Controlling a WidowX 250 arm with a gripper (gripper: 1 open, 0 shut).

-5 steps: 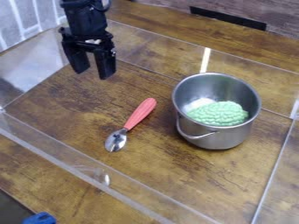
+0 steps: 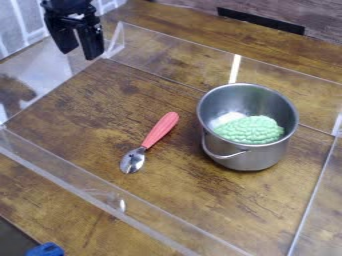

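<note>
My black gripper (image 2: 80, 45) hangs at the upper left of the camera view, over the edge of the clear-walled area; whether its fingers are apart or closed is hard to make out. On the wooden surface lies a spoon (image 2: 159, 133) with a red handle, its metal bowl toward the front. A steel pot (image 2: 242, 158) stands at the right, holding a green bumpy object (image 2: 249, 128).
Clear walls (image 2: 171, 225) border the wooden work area. A small blue object (image 2: 44, 249) sits outside it at the bottom left. The left and front of the wooden area are bare.
My gripper has moved up and to the left, away from the middle. The spoon, pot and green object are unmoved.
</note>
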